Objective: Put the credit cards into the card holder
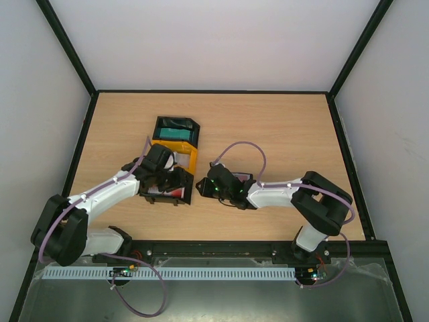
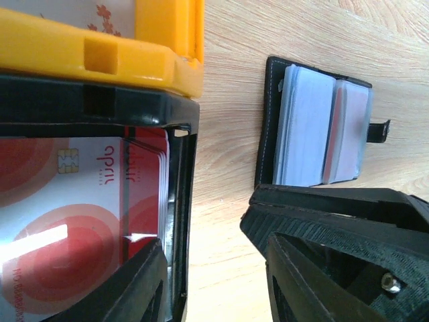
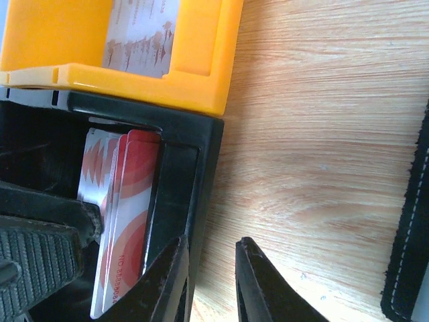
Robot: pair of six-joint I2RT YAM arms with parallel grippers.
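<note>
A black box of red and white cards (image 2: 58,221) (image 3: 124,215) sits below a yellow box. My left gripper (image 1: 175,180) is over this box, its fingers parted at the cards' right side. My right gripper (image 1: 201,188) is just right of the box; whether anything is between its close-set fingertips is unclear. A black card holder (image 2: 268,127) with blue-white cards in two slots lies to the right, partly under the right arm in the top view.
The yellow box (image 1: 191,154) and a black box with teal contents (image 1: 175,133) stand behind. Bare wood is clear to the right and around the back.
</note>
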